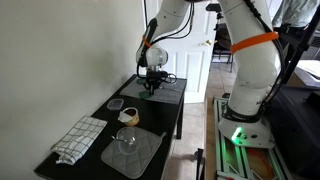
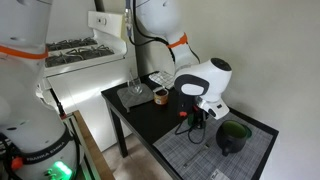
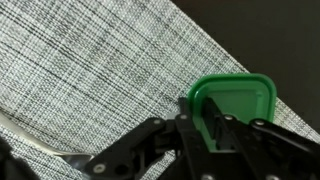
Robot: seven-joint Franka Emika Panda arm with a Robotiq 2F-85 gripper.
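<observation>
A small green container [image 3: 245, 95] with a rounded rim lies at the edge of the grey woven mat [image 3: 120, 70] in the wrist view. My gripper is right at its left rim, the two fingertips close together there. Whether they pinch the rim cannot be made out, as the black finger mechanism covers the container's near side. In exterior view 2 the gripper [image 2: 194, 114] is low over the mat, with only a little of the green container showing beneath it. The same spot looks small and dark in exterior view 1.
A silver utensil [image 3: 40, 145] lies on the mat to the left in the wrist view. A dark pot [image 2: 234, 134] stands beside my arm. Farther along the black table are a light cup [image 1: 128, 116], a grey tray [image 1: 132, 154] and a checked cloth [image 1: 79, 140].
</observation>
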